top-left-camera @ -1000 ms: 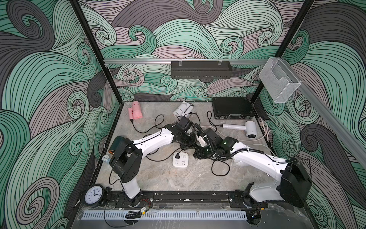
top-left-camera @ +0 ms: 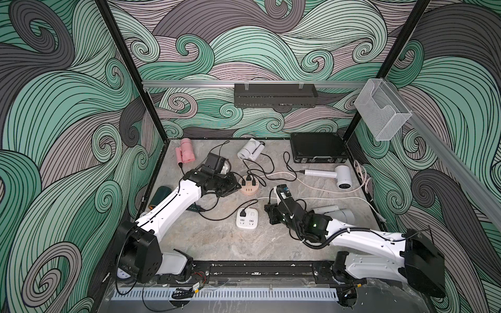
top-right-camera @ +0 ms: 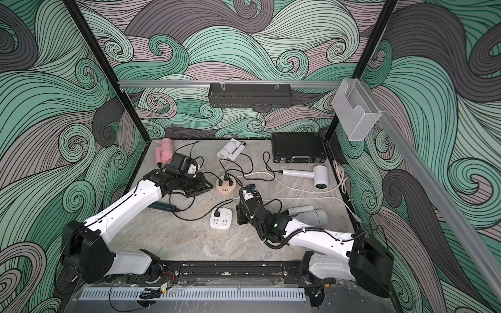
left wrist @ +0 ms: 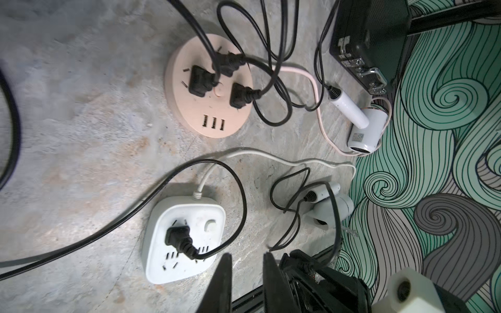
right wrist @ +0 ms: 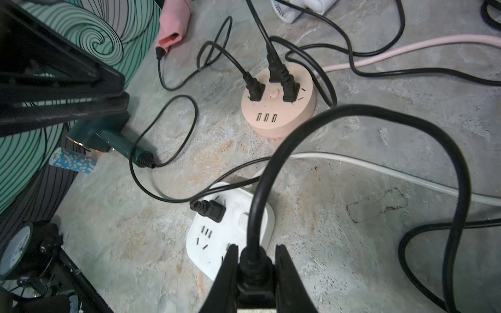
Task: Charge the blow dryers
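My right gripper is shut on a black plug (right wrist: 254, 276), whose cable arches up and to the right. It is over the table just right of the white power strip (top-left-camera: 246, 218), apart from it. One black plug (left wrist: 180, 239) sits in that strip. The round pink strip (left wrist: 208, 86) carries 3 plugs. My left gripper is partly open and empty, left of the pink strip in the top views. Dryers lie around: pink (top-left-camera: 186, 150), white at the back (top-left-camera: 251, 149), white at right (top-left-camera: 341, 176), green (right wrist: 109, 136), and another white one (left wrist: 331, 208).
A black case (top-left-camera: 318, 147) stands at the back right. Pink (top-left-camera: 318, 188) and white (right wrist: 365, 174) cords cross the right side, and black cables loop round the strips. The front middle of the table is clear.
My left gripper has drawn away to the left from beside the right one. The right gripper has shifted slightly downward in the top left view, and the rear white dryer near it now shows.
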